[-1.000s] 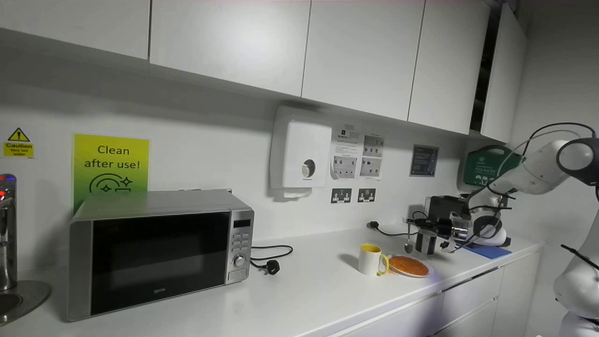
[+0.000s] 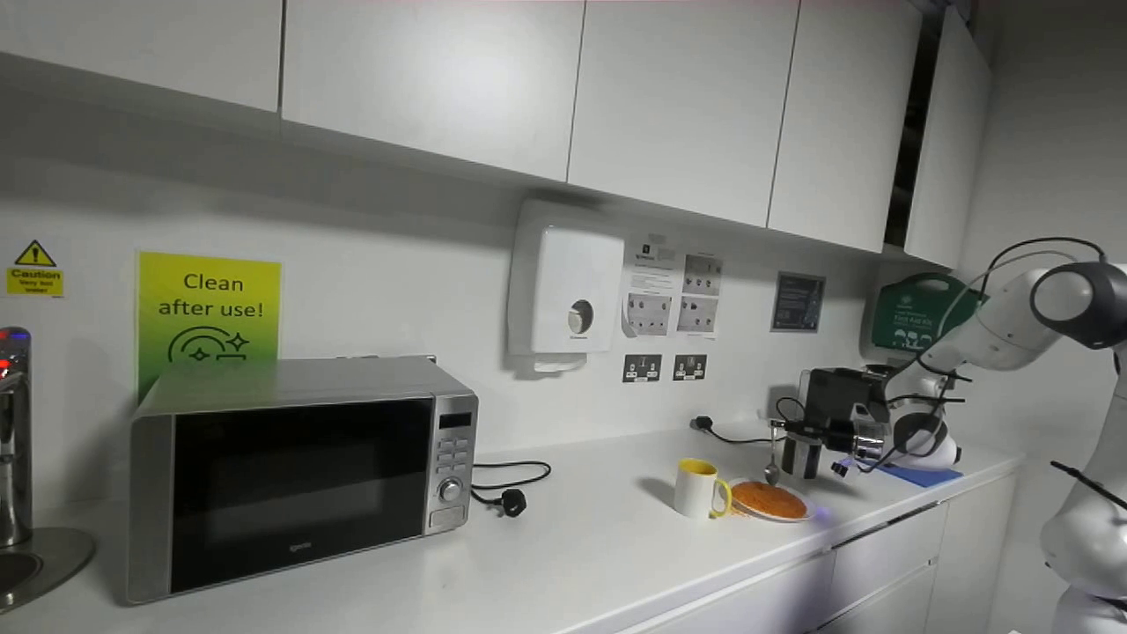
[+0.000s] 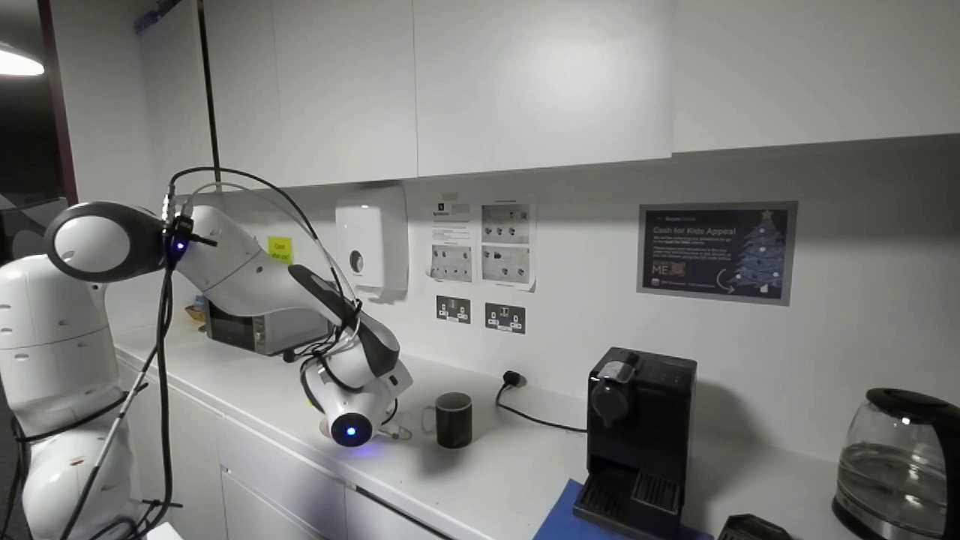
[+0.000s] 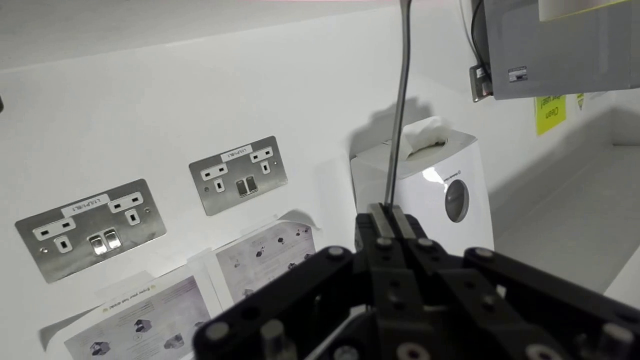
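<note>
My gripper is shut on the thin metal handle of a spoon (image 4: 400,96). In exterior view 1 the spoon's bowl (image 2: 772,475) hangs down from the gripper (image 2: 779,424), over the far side of a white plate (image 2: 794,517) spread with orange food (image 2: 762,498). Whether the bowl touches the food cannot be made out. Left of the plate stands a white mug (image 2: 693,493) with a yellow inside and handle. Exterior view 2 has the gripper hidden behind the arm's wrist. A dark mug (image 3: 454,420) stands right of the wrist there.
A microwave (image 2: 306,475) fills the counter's left side. Near the arm are a black coffee machine (image 3: 640,432) on a blue mat (image 3: 559,514) and a glass kettle (image 3: 886,468). A black plug and its cable lie on the counter (image 2: 592,528) between microwave and white mug. Cupboards (image 2: 676,106) hang above.
The gripper has shifted slightly right and lower in exterior view 1, bringing the spoon's bowl down closer to the plate. Mug and plate have stayed in place.
</note>
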